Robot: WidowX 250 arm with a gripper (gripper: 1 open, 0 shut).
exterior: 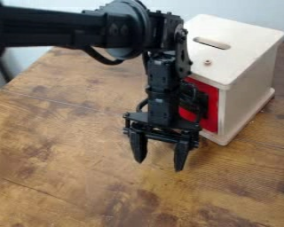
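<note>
My black gripper (159, 155) hangs pointing down over the wooden table, its two fingers apart and nothing between them. Behind it, at the upper right, stands a pale wooden box (245, 80) with a slot in its sloped top and a red front panel (208, 93), partly hidden by my wrist.
The brown table top (61, 168) is clear in front and to the left. A pale wall stands behind the table's back edge. My arm spans the top left of the view.
</note>
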